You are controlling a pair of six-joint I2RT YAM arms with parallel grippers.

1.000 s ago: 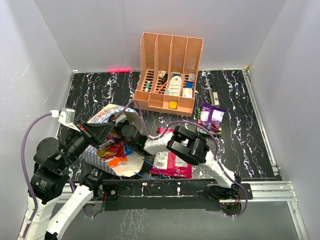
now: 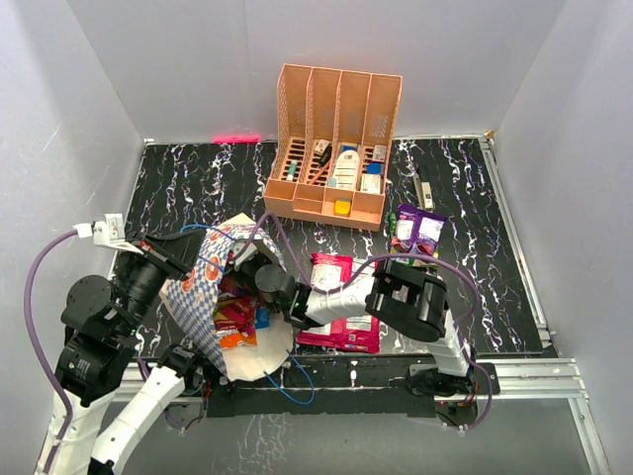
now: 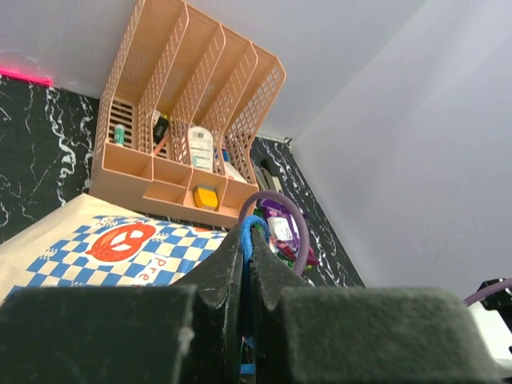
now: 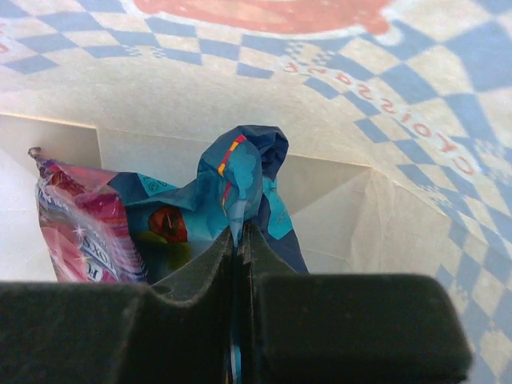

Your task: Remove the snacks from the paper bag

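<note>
The checkered paper bag lies open at the left of the table, with red and orange snack packs inside. My right gripper is inside it, shut on a blue snack pack; a pink pack lies beside that one against the white inner wall. My left gripper is shut above the bag's left side; the bag's blue cord handle shows at its tips. Red packs lie flat right of the bag, and purple packs lie at the table's right.
A peach organizer with small items stands at the back. A light tool lies right of it. The table's back left is clear; walls close both sides.
My right arm has shifted slightly, its elbow moving right, and the bag has moved a little with it. My left arm has moved slightly left.
</note>
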